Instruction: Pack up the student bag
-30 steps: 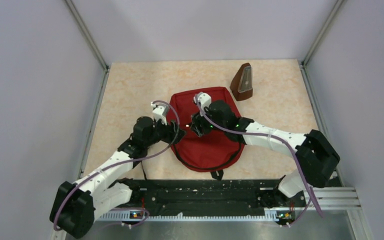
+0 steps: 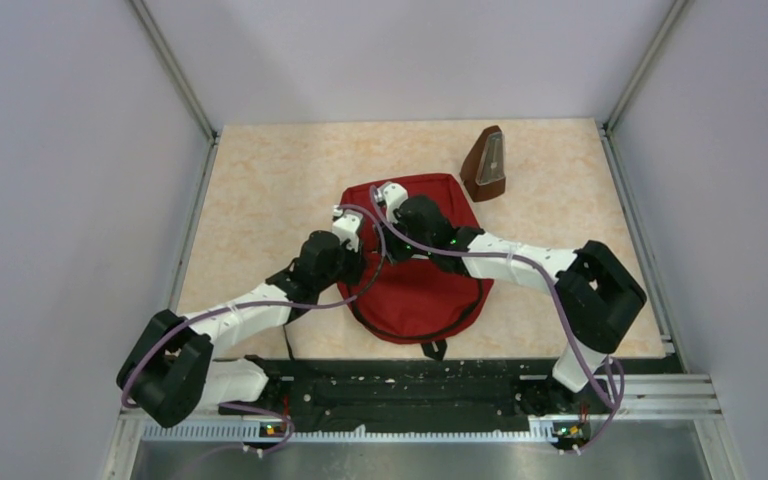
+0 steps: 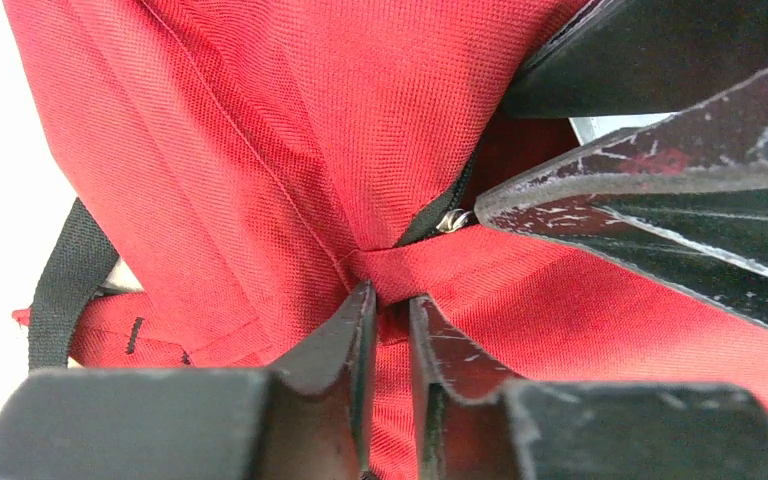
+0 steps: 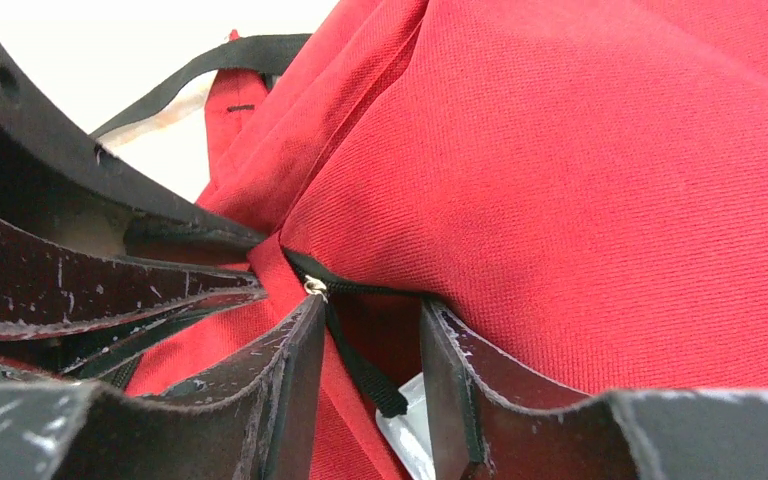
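The red backpack (image 2: 415, 305) lies open on the table under both grippers. In the left wrist view my left gripper has its fingertips close together on a red fabric edge beside the zipper end (image 3: 452, 220). In the right wrist view my right gripper is part open over the black zipper tape (image 4: 360, 370) and metal puller (image 4: 315, 287), with a pale object (image 4: 405, 425) showing inside the opening. The two grippers almost touch.
A brown pyramid-shaped metronome (image 2: 482, 170) stands at the back right of the table. The table's left side is clear; walls border both sides and the back.
Over the last second my left gripper has moved right onto the bag's opening, and my right arm has swung up and slightly left, bringing the grippers closer together.
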